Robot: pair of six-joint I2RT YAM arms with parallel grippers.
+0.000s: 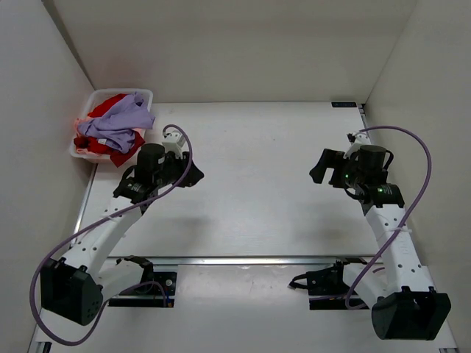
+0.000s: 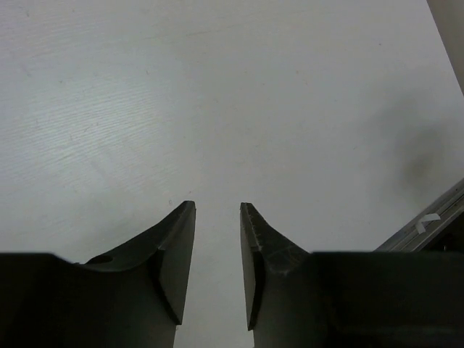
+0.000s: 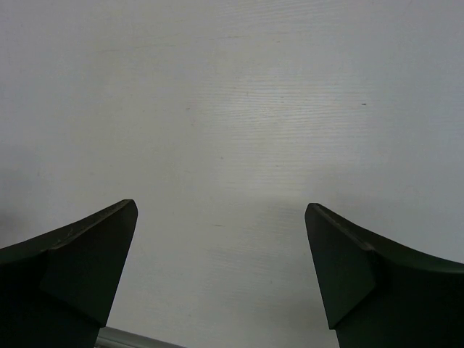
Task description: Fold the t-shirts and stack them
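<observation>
Crumpled shirts lie heaped in a white basket at the table's far left corner. On top of the heap is a lavender shirt, with a red shirt and some pink cloth around and under it. My left gripper is open by a small gap, empty, above bare table to the right of the basket and nearer the front. Over on the right side, my right gripper stands wide open, with only tabletop showing between its fingers.
Apart from the basket, the white table is clear between the arms. A metal rail runs along its front edge. Walls close in the left, right and back. Purple cables loop beside both arms.
</observation>
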